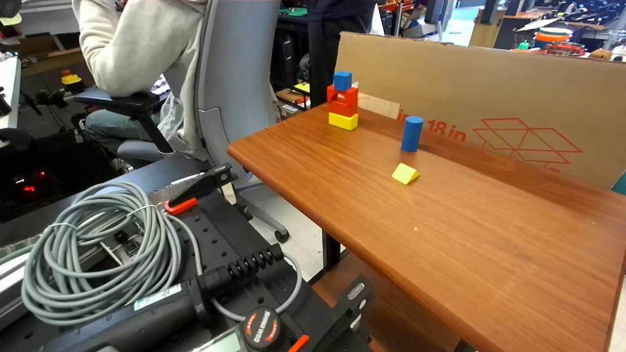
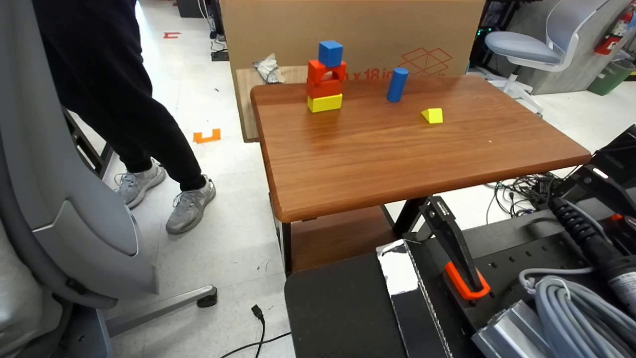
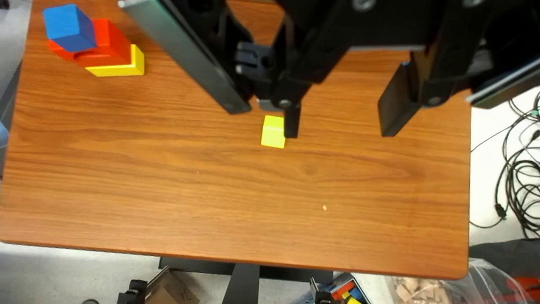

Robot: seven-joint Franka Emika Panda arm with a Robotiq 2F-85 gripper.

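Note:
In the wrist view my gripper is open above the table, bare wood showing between its fingertips; neither exterior view contains it. Under its left finger lies a yellow wedge (image 3: 272,132), partly covered by that finger. The same yellow wedge (image 1: 405,173) rests alone on the wood in exterior view 1. Behind it a blue cylinder (image 1: 412,134) stands upright, apart from the other blocks; I cannot see it in the wrist view. A tower stands at the far left: yellow block (image 2: 325,103) at the bottom, red blocks (image 2: 324,89) above, blue cube (image 2: 330,53) on top.
A cardboard sheet (image 1: 493,99) walls off the table's back edge. The front and right of the wooden table (image 2: 357,161) are clear. Below the front edge, the wrist view shows a container of coloured blocks (image 3: 349,291) and a bag of wooden pieces (image 3: 420,289).

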